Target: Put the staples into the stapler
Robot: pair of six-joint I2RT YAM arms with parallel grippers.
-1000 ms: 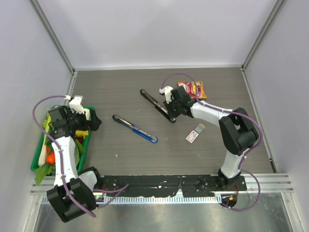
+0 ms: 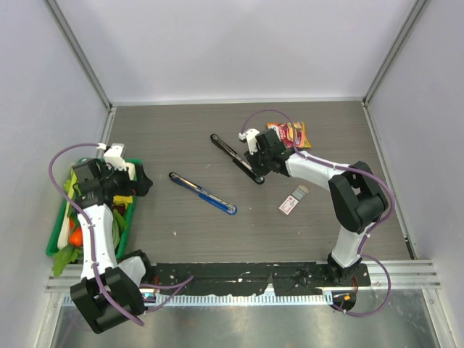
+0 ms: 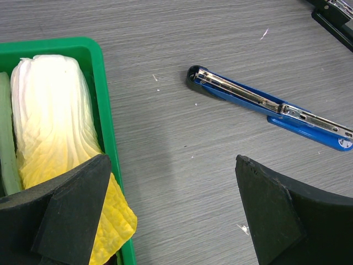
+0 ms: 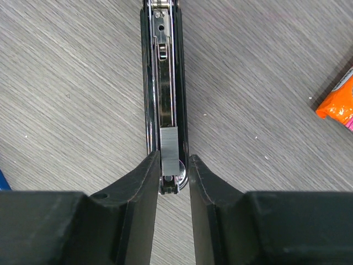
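The black stapler (image 2: 229, 152) lies opened flat, long and diagonal, at mid table; in the right wrist view it (image 4: 149, 88) runs upright. A silver staple strip (image 4: 169, 146) is in its channel at the near end, between the fingertips of my right gripper, which is shut on it. A blue stapler (image 2: 201, 193), also opened, lies to the left; the left wrist view shows it (image 3: 248, 97) too. A staple box (image 2: 289, 205) lies to the right. My left gripper stands open over the green crate's edge, nothing between its fingers.
A green crate (image 3: 101, 88) of toy vegetables stands at the far left. An orange snack packet (image 2: 300, 130) lies behind the right arm, also at the right wrist view's edge (image 4: 336, 102). The front middle and back left of the table are clear.
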